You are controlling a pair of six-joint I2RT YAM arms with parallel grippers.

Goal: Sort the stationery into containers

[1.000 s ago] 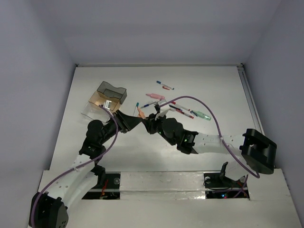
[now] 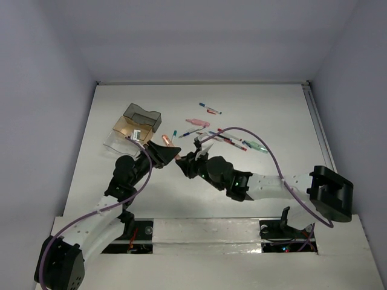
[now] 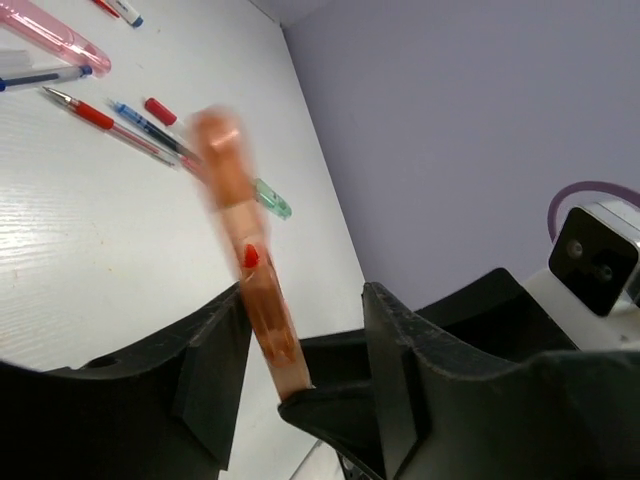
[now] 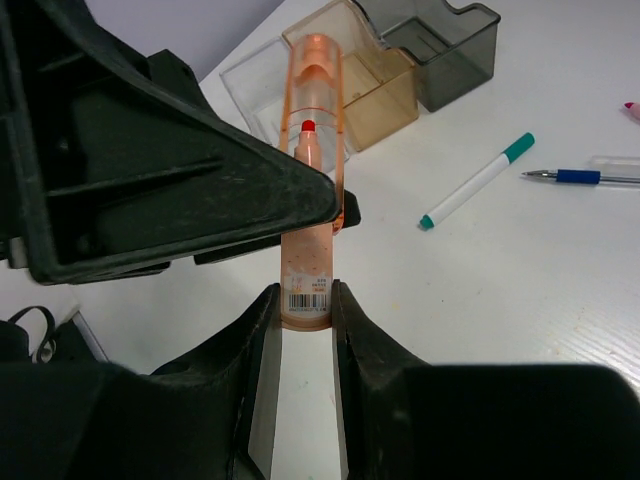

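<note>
An orange translucent tube (image 4: 312,265) with a barcode and a red-tipped core stands between my two grippers. My right gripper is shut on its barcode end. My left gripper is part open, one finger on either side of the tube (image 3: 262,290), which is nearer one finger. In the right wrist view a left finger (image 4: 200,190) crosses in front of the tube. Three joined containers, clear (image 2: 113,145), amber (image 2: 124,125) and dark grey (image 2: 145,116), lie behind the left gripper. A white pen with teal ends (image 4: 478,182) lies nearby.
Pens and correction tools are scattered mid-table: a pink one (image 2: 198,122), a green one (image 2: 259,147), a red pen (image 3: 90,113) and a blue-capped pen (image 2: 210,108). The table's front middle (image 2: 181,196) is clear. Both arms nearly touch over the table.
The orange tube and right gripper have shifted left and slightly towards the front in the top view. The left gripper has barely moved. Scattered pens and containers stay put.
</note>
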